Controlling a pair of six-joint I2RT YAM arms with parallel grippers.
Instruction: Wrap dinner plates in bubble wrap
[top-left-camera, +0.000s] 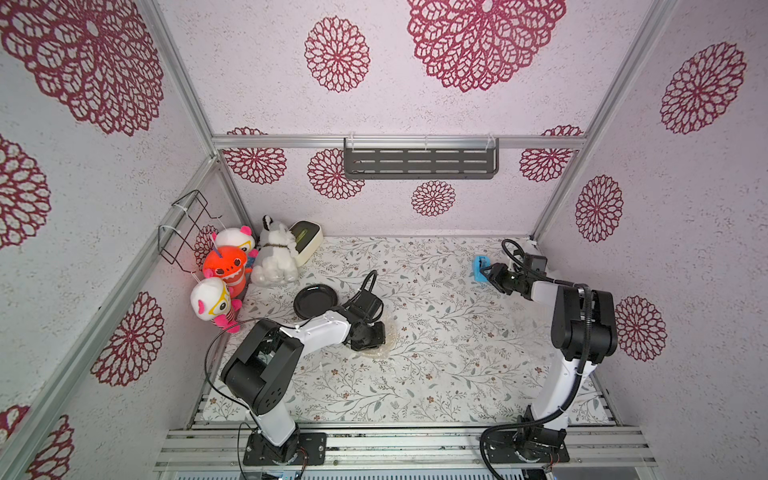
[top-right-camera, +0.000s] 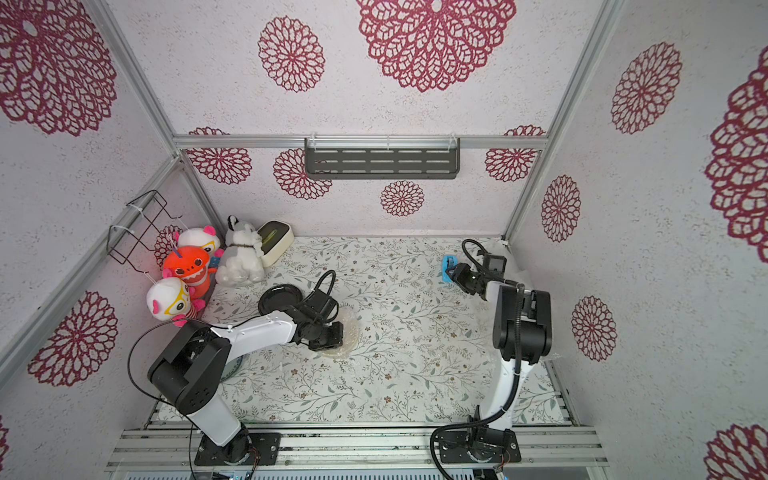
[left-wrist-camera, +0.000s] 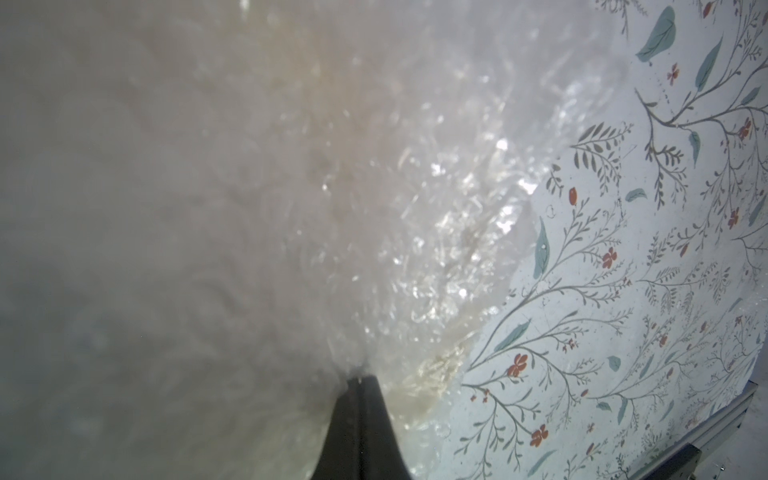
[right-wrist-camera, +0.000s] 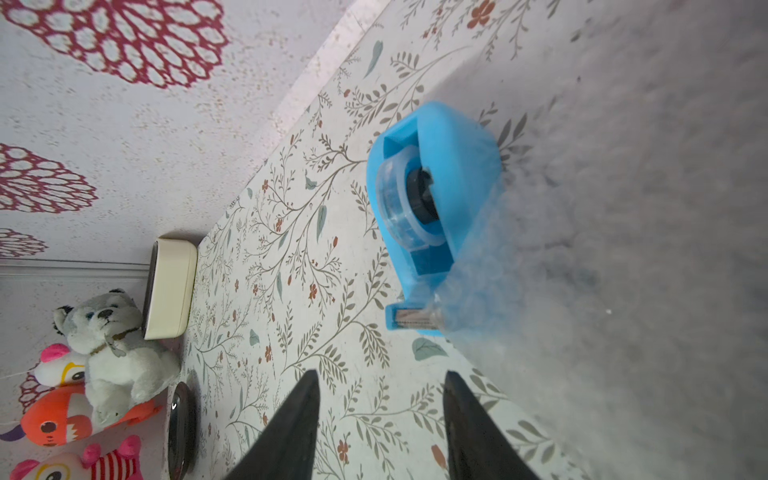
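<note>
A bubble-wrapped bundle (left-wrist-camera: 400, 224) fills most of the left wrist view; in the top left view its pale edge (top-left-camera: 390, 340) shows beside my left gripper. That gripper is shut, its tips against or just over the wrap; I cannot tell whether any film is pinched. What lies inside the wrap is blurred. Behind the left arm a black plate (top-left-camera: 315, 301) lies bare on the table. My right gripper stands open and empty, close to a blue tape dispenser (right-wrist-camera: 460, 160) with a clear roll. Loose clear wrap (right-wrist-camera: 608, 320) lies beside the dispenser, overlapping part of it.
Plush toys (top-left-camera: 228, 268) and a grey-white stuffed dog (top-left-camera: 274, 252) crowd the back left, with a cream box (top-left-camera: 308, 240) by them. A grey shelf (top-left-camera: 420, 164) hangs on the back wall. The table's middle is clear.
</note>
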